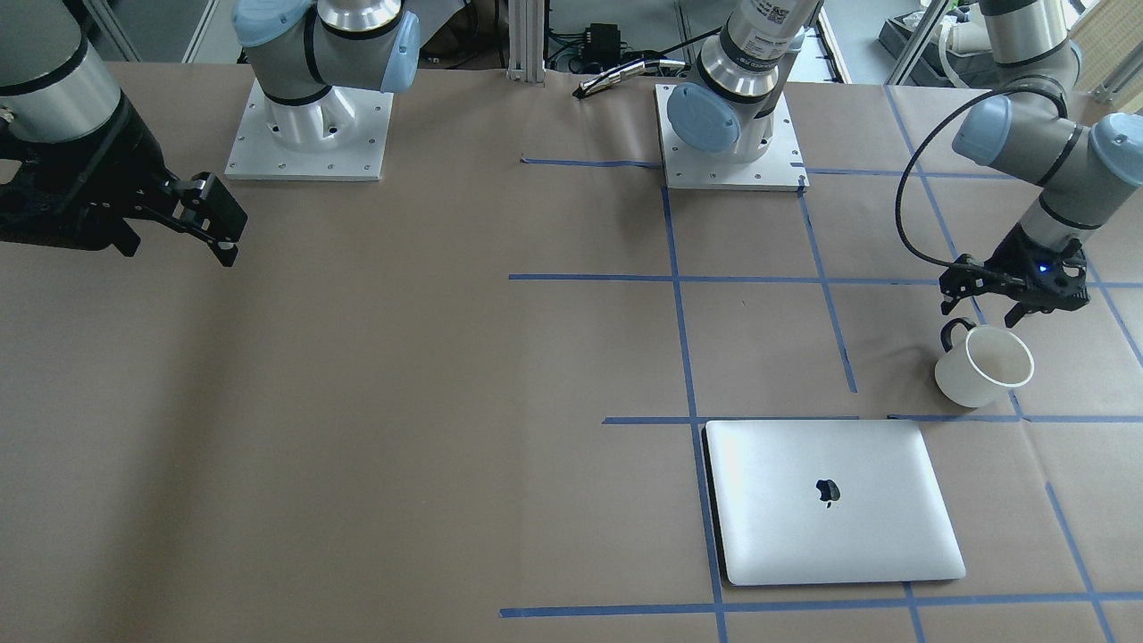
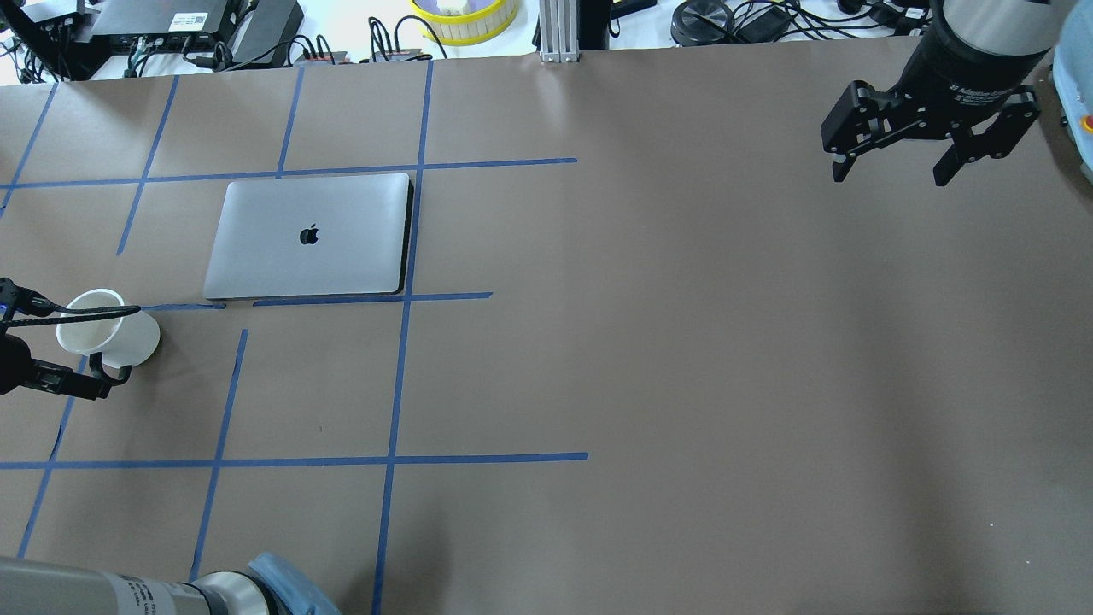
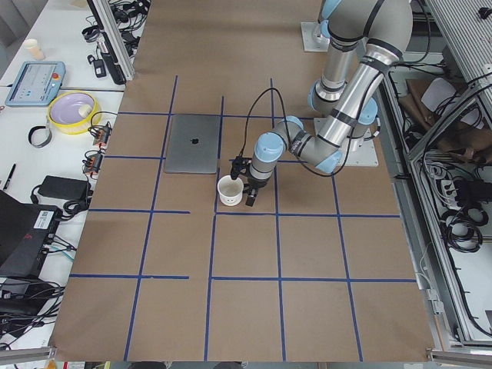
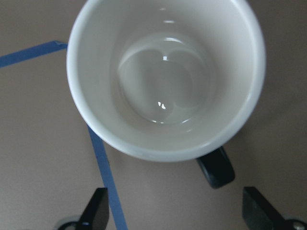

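Observation:
A white mug (image 1: 980, 370) with a black handle stands upright on the taped table. My gripper (image 1: 977, 313) hangs just above it, fingers apart on the handle side, with nothing between them. From the left wrist view, the mug's empty interior (image 4: 163, 81) fills the upper middle, and the dark handle (image 4: 216, 167) points down between my two open fingertips. In the top view the mug (image 2: 133, 338) is partly hidden by cables.
A closed silver laptop (image 1: 836, 504) lies in front of the mug. Other robot arms stand at the back and at the left of the front view (image 1: 129, 193). The middle of the table is clear.

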